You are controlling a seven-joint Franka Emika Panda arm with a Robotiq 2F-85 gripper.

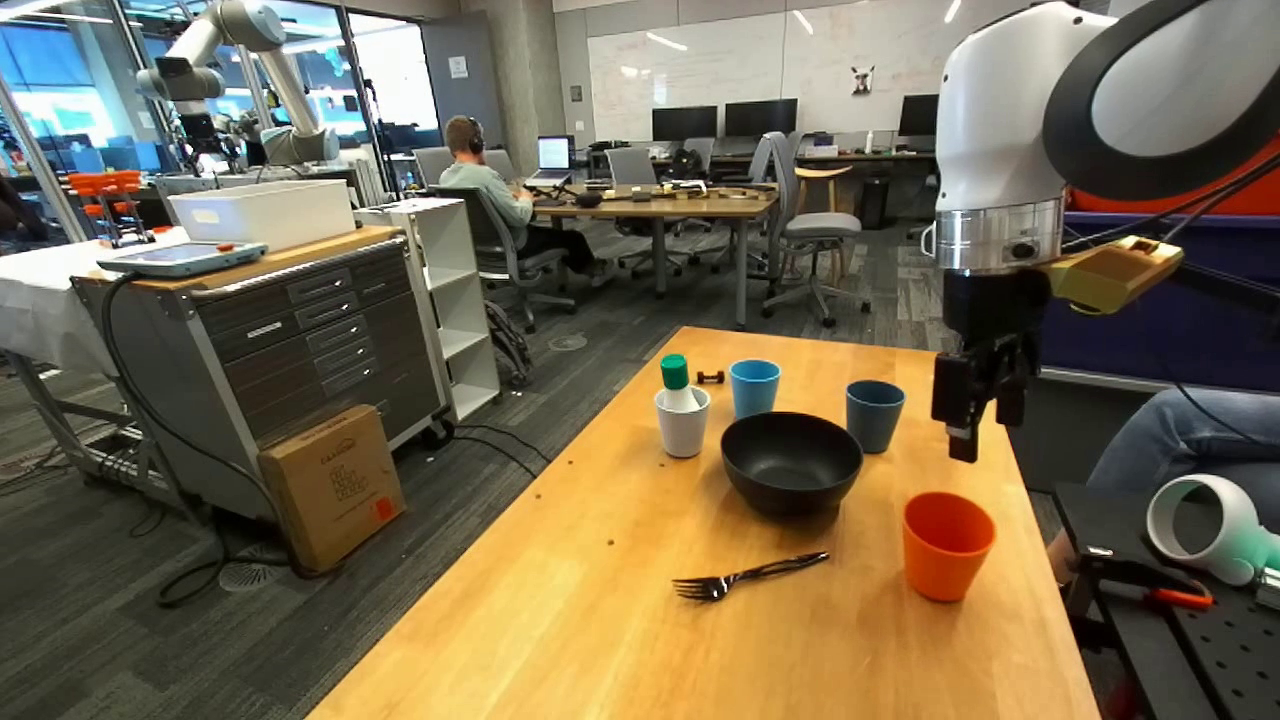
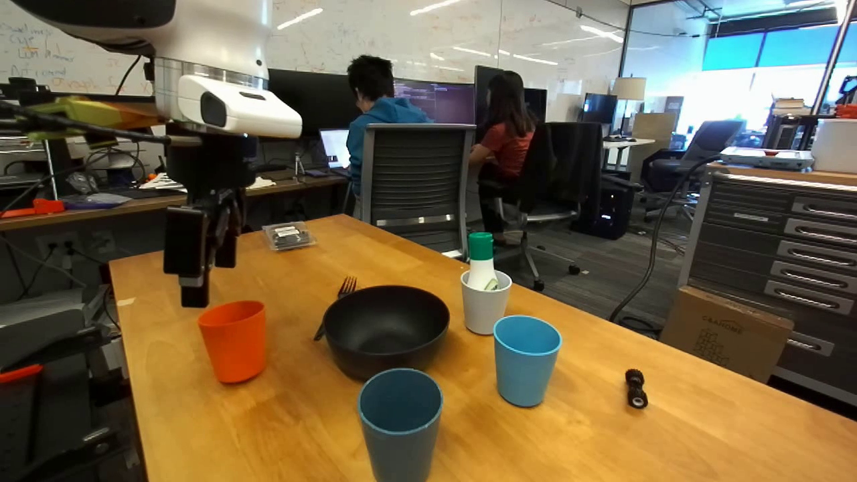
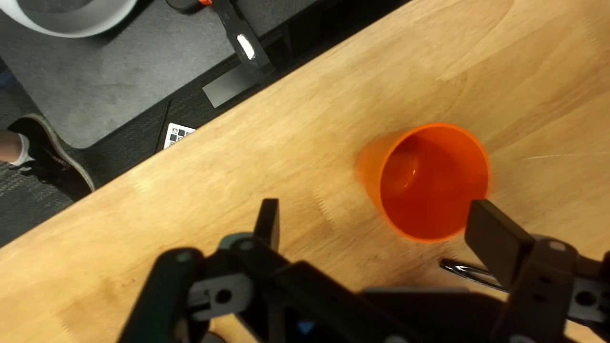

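My gripper [image 1: 986, 430] hangs above the table near its right edge, open, with nothing held. An orange cup [image 1: 948, 548] stands upright and empty on the table below it. In the wrist view the cup [image 3: 437, 183] shows beyond the fingertips, nearer the right finger [image 3: 497, 240] than the left finger [image 3: 269, 223]. Exterior view 2 puts the gripper [image 2: 210, 277] higher than the cup [image 2: 234, 345]. Left of the cup are a black bowl [image 1: 792, 468] and a black fork [image 1: 750, 576], whose handle [image 3: 472, 271] is partly hidden by the right finger.
A dark blue cup [image 1: 875, 416], a light blue cup [image 1: 755, 388] and a white cup [image 1: 683, 426] holding a green-capped bottle [image 1: 675, 374] stand around the bowl. A small black dumbbell-shaped object [image 2: 636, 389] lies apart. The table's near area [image 1: 576, 648] is clear.
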